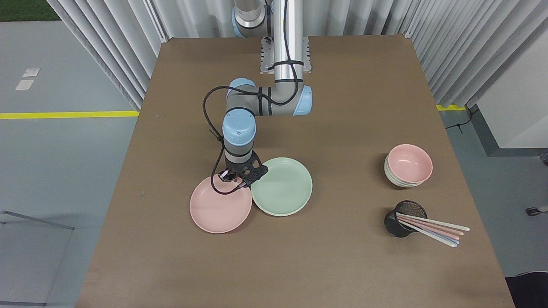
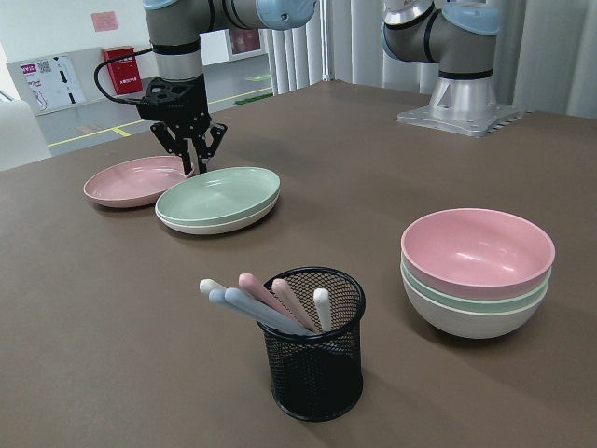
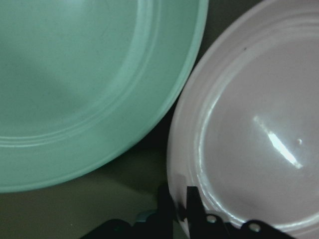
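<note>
A pink plate lies front-left of a green plate, which is stacked on a white one in the left view. My gripper is down at the pink plate's rim, a dark finger to each side of the rim in the wrist view. Whether the fingers are closed tight on it I cannot tell.
Stacked bowls stand at the right, with a black mesh cup of chopsticks in front of them. My arm's base sits at the back. The table is clear in front.
</note>
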